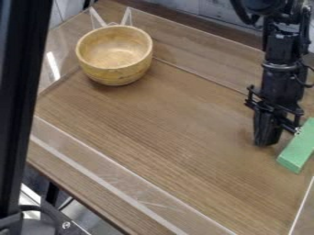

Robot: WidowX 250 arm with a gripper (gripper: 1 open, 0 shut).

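My gripper (267, 130) hangs low over the right side of the wooden table (160, 147), its fingertips shut and pointing down near the surface. Just to its right lies a green block (296, 149) at the table's right edge, its upper part partly behind the arm. Nothing shows held in the gripper.
A wooden bowl (114, 53) sits at the back left, with a white object partly behind it. The middle and front of the table are clear. A dark frame runs along the left edge.
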